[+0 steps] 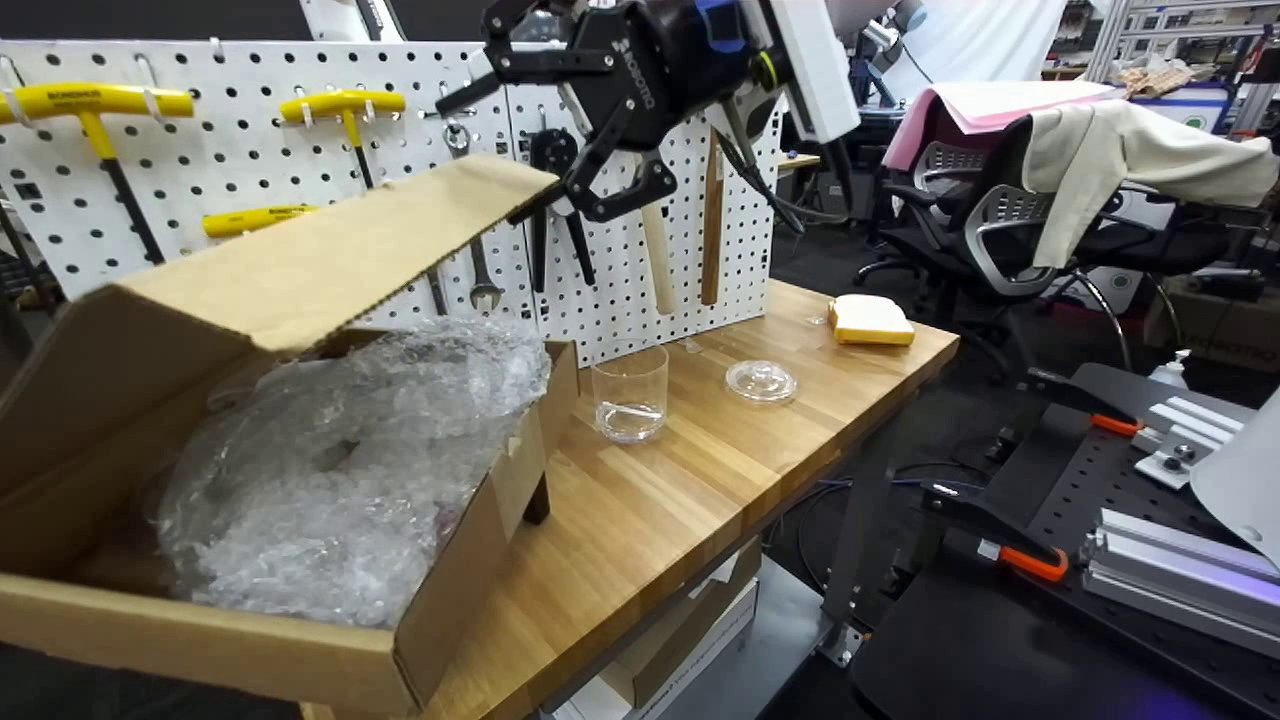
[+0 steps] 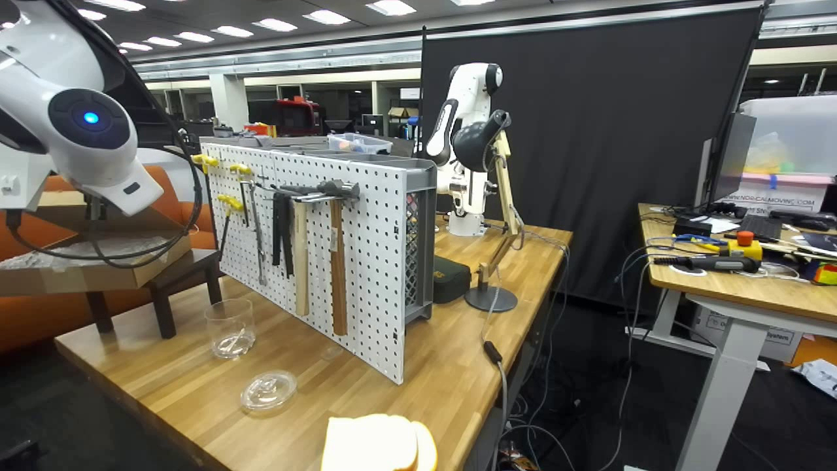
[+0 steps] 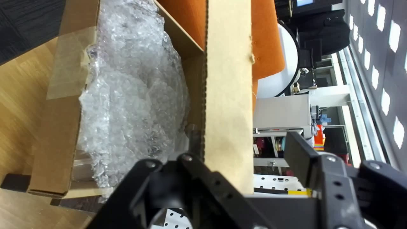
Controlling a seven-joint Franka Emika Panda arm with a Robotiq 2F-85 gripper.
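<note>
The cardboard box is open, with its flap tilted up and bubble wrap exposed inside. My gripper is at the flap's right end, its fingers spread apart. One finger stands above the flap and the other meets its end from below. In the wrist view the flap runs into the space between the fingers of my gripper, without both closing on it. The box also shows at the left of exterior view 2, where the arm hides the gripper.
A clear cup, a clear lid and a bread-shaped item are on the wooden table. Behind the box rises a pegboard hung with tools. The table's front strip is clear.
</note>
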